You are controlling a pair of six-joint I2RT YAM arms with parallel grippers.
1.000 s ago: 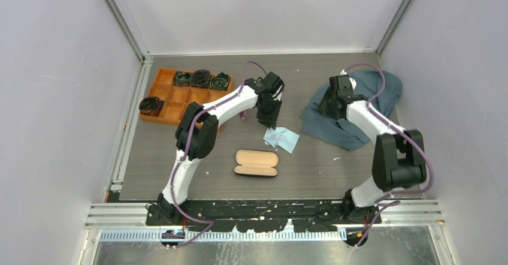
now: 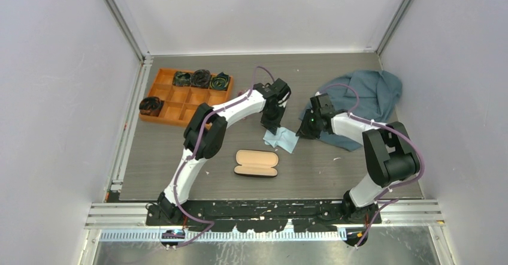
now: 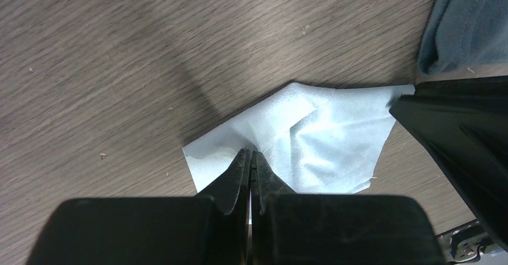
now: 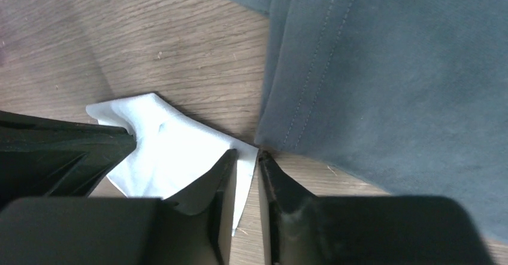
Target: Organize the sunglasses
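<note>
A small light blue cloth point(image 2: 281, 138) lies creased on the table. My left gripper is shut at its left part, where a fold runs up to the fingertips; whether any cloth is pinched is hidden. At the cloth's other corner, the right gripper stands narrowly open, with that corner showing between its fingertips. The tan-lined glasses case point(image 2: 256, 158) lies opened and empty in front of the cloth. No sunglasses are visible to me.
An orange divided tray point(image 2: 173, 111) with several dark coiled items stands at the back left. The large grey-blue cloth point(image 2: 383, 88) spreads on the right, partly under the right arm. Clear table lies around the case.
The right gripper has come left and forward from above the grey-blue cloth to the light blue cloth's corner. The left gripper moved slightly right. The light blue cloth keeps its place.
</note>
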